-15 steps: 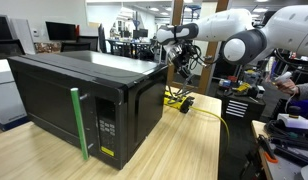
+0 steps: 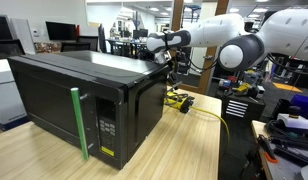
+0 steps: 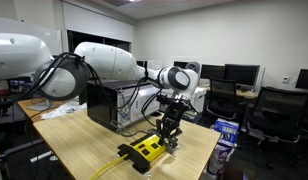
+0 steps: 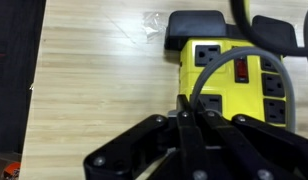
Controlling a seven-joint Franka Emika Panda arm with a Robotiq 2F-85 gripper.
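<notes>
A yellow and black power strip (image 4: 234, 85) with several outlets and a red switch lies on the wooden table; exterior view 2 shows the strip (image 3: 146, 152) near the table's front. My gripper is at the bottom of the wrist view, beside the strip's lower left part in that picture. Its fingers are close together on a grey cable (image 4: 217, 64), which arcs up over the outlets and bends down on the right. In exterior view 2 the gripper (image 3: 172, 136) is low, by the strip's far end. The cable's plug cannot be made out.
A large black microwave (image 2: 89, 100) with a green strip on its front edge fills much of exterior view 1. A yellow cord (image 2: 216, 115) runs from the power strip. Bare table (image 4: 104, 95) lies left of the strip in the wrist view.
In exterior view 1 the arm's front end has shifted left, toward the microwave. The power strip and microwave look unmoved.
</notes>
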